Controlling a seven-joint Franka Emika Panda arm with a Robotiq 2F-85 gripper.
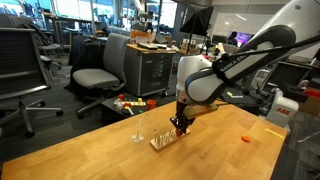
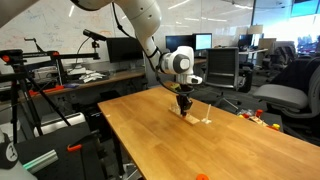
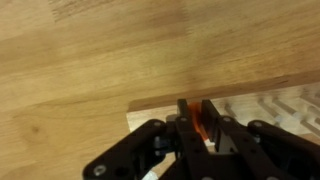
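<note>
A pale wooden board with short pegs lies on the wooden table; in the wrist view the board shows its pegs to the right. Over the board's right end in exterior view 1, my gripper points down, low and close to it. Something small and orange-red sits between the dark fingertips, so the gripper is shut on it. Most of this red piece is hidden by the fingers. Whether it touches the board I cannot tell. Exterior view 2 shows the gripper above the board too.
A small white stand is left of the board. Several coloured objects sit beyond the table's back edge. A red piece lies alone to the right. The near tabletop is clear; office chairs stand beyond.
</note>
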